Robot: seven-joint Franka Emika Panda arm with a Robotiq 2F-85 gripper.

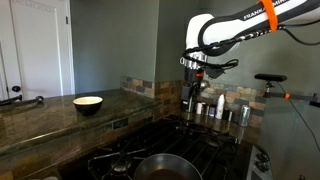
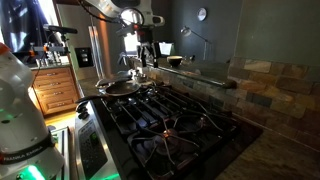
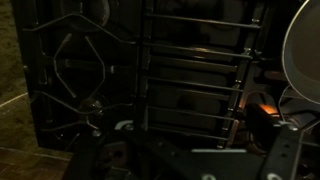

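High over the stove hangs my gripper (image 1: 190,92), pointing down and well clear of everything below it. In the wrist view its two fingers stand apart at the bottom edge, open, and I see nothing between them. A dark frying pan (image 1: 167,168) rests on the stove grates; part of its round rim (image 3: 290,58) enters the wrist view at the right. A bowl (image 1: 88,104), dark outside and white inside, sits on the stone counter, far from the gripper.
Black burner grates (image 2: 165,128) cover the stove, mostly bare. Bottles and jars (image 1: 222,106) line the tiled back wall. The counter (image 1: 60,125) around the bowl is largely free.
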